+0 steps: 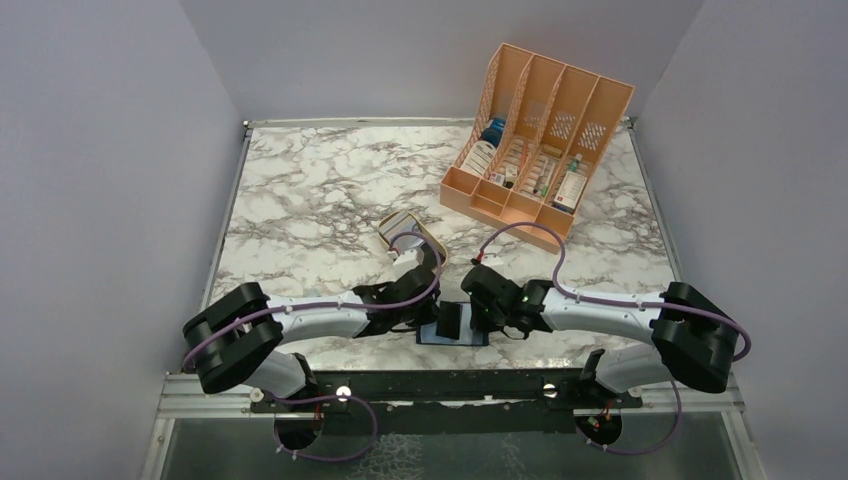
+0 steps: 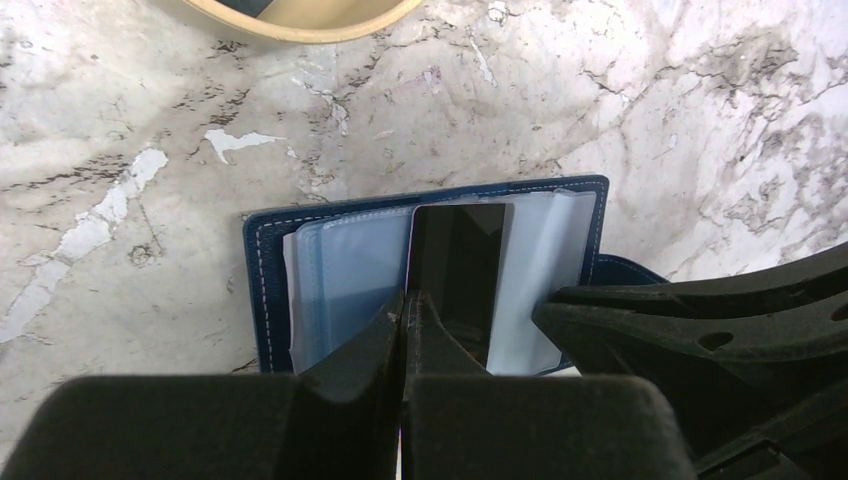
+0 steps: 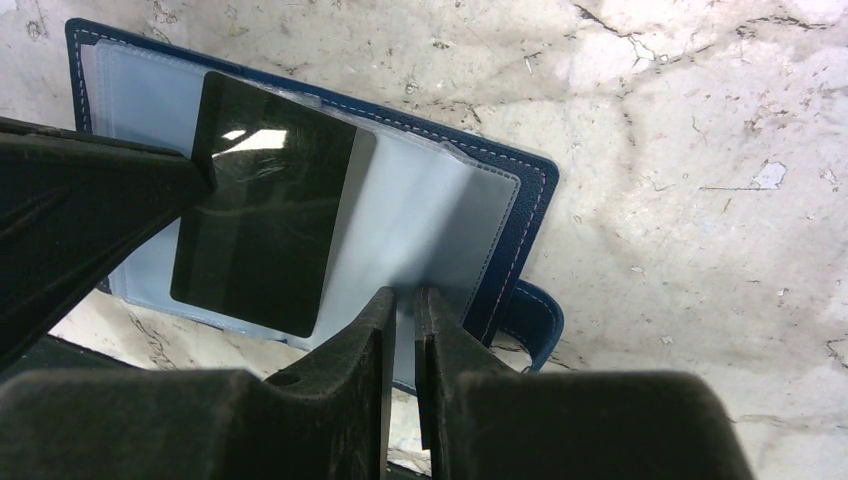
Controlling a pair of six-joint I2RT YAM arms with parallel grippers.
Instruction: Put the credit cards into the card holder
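A blue card holder (image 1: 435, 335) with clear sleeves lies open at the front middle, a black card on its sleeves; it also shows in the right wrist view as the dark card (image 3: 260, 210). My left gripper is shut, its tips pinching the card's left edge. My right gripper has its tips close together on the clear sleeve right of the card, nothing visible between them, nearly shut with a narrow gap.
An oval container (image 1: 388, 222) with cards stands just behind the holder. A peach organizer (image 1: 470, 200) with bottles and packs stands at the back right. The back left of the marble table is clear.
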